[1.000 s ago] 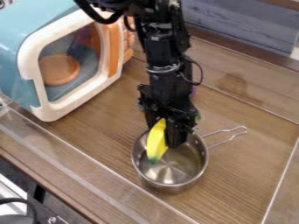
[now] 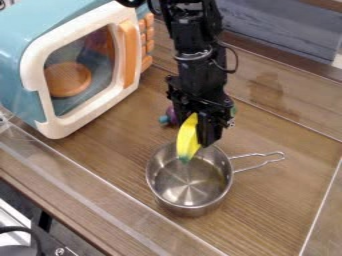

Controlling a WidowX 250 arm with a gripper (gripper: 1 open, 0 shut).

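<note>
My black gripper [image 2: 201, 118] is above the back of a steel saucepan [image 2: 189, 185]. A yellow banana [image 2: 190, 137] hangs upright at its fingers, its lower tip over the pot; whether the fingers are closed on it is hard to tell. The pot's handle points right. A small colourful object [image 2: 168, 118] is partly hidden behind the gripper.
A toy microwave [image 2: 60, 112] with an orange disc inside stands at the left. Bare wooden counter [image 2: 274, 190] lies to the right. A wall runs along the back.
The gripper and banana have risen up and back, away from the pot's interior. The pot stays on the counter.
</note>
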